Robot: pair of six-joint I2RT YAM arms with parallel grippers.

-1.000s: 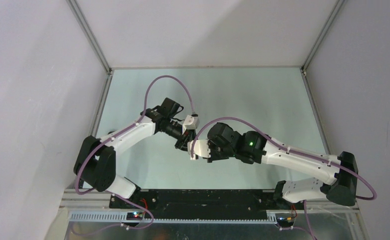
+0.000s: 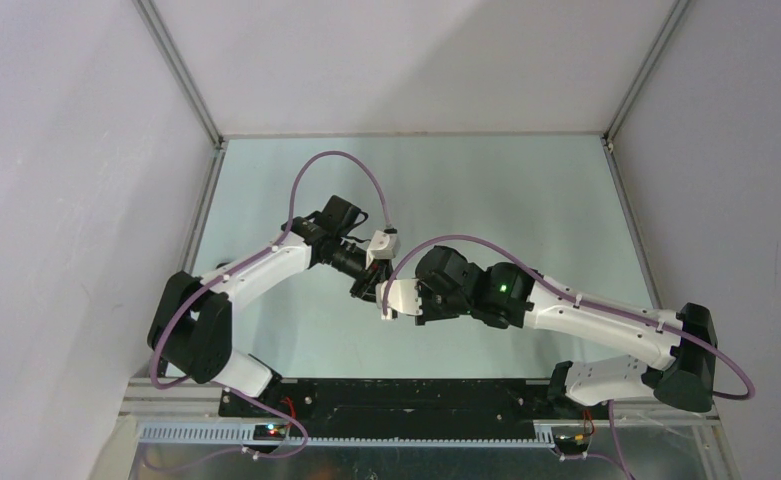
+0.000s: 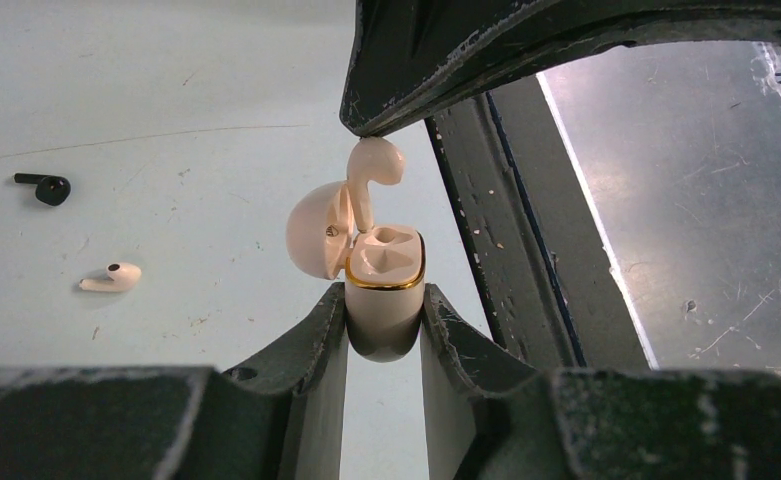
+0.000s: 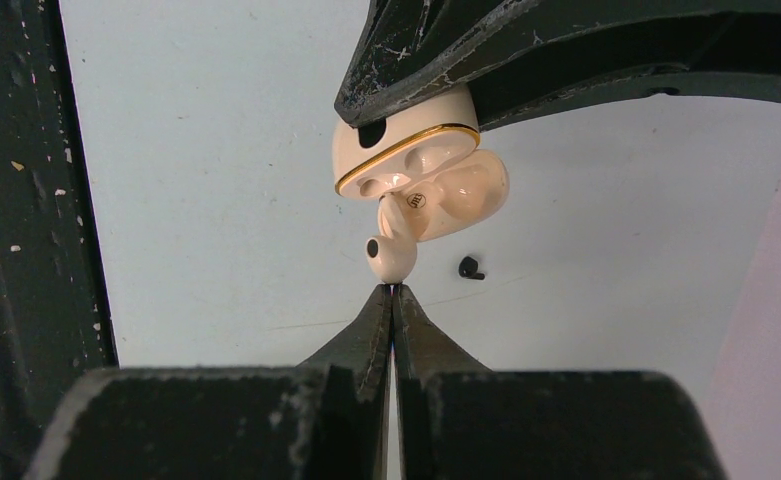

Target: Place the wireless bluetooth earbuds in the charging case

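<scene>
In the left wrist view, my left gripper is shut on the white, gold-rimmed charging case, whose lid hangs open to one side. My right gripper is shut on the head of a white earbud. That earbud's stem reaches to the case, near the lid side of its wells; whether it is inside a well cannot be made out. Both wells show in the left wrist view. Another white earbud lies on the table. The top view hides case and held earbud between the arms.
A black earbud also lies on the table, beyond the white one. A dark strip borders the table's front edge. The table behind the arms looks clear.
</scene>
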